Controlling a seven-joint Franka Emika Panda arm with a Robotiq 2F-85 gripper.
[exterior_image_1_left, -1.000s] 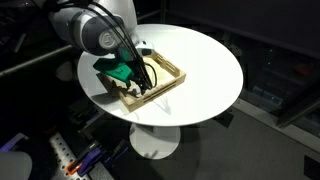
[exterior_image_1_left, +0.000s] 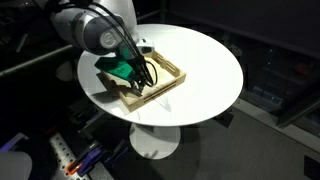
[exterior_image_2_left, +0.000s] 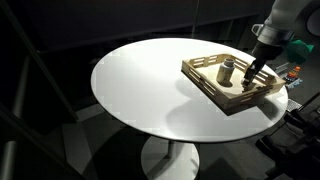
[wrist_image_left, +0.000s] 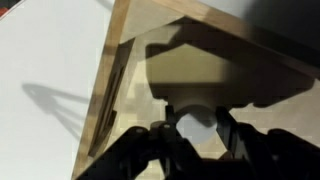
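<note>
A shallow light-wood tray (exterior_image_1_left: 150, 98) stands on the white round table. My gripper is low inside it, pointing down. In the wrist view, a round, pale grey object (wrist_image_left: 196, 128) sits between the two dark fingers, which are shut on it. Only its round face shows; its lower part is hidden. A small brownish jar with a pale top (exterior_image_2_left: 225, 72) stands upright in the tray in exterior view 2, beside the dark fingers (exterior_image_2_left: 247, 78). Whether that jar and the round object are the same thing is unclear. The arm covers part of the tray in exterior view 1.
The tray's wooden walls (wrist_image_left: 98, 90) surround the gripper closely, one running along the left in the wrist view. Most of the white tabletop (exterior_image_2_left: 150, 80) is bare. The tray lies near the table edge on the arm's side.
The arm and gripper have shifted only slightly over the tray. The tray has not visibly moved.
</note>
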